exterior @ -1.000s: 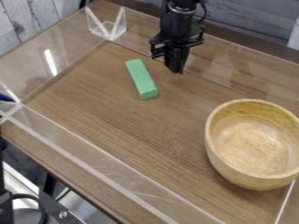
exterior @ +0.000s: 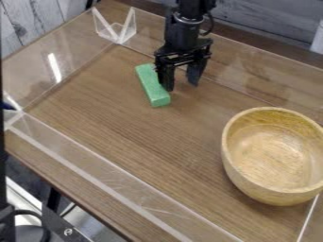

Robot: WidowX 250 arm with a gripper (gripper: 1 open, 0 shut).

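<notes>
My gripper [exterior: 178, 70], dark and open, reaches down from the top centre of the table. Its fingers are low, just right of a green rectangular block [exterior: 153, 85] that lies lengthwise on the wooden table [exterior: 101, 151]. I cannot tell whether they touch the block.
A large tan bowl [exterior: 271, 156] sits at the lower right. A clear plastic container [exterior: 115, 25] stands at the upper left. The middle and lower left of the table are mostly bare.
My gripper has come forward and down from the back of the table, toward the green block. The block looks to be in the same place.
</notes>
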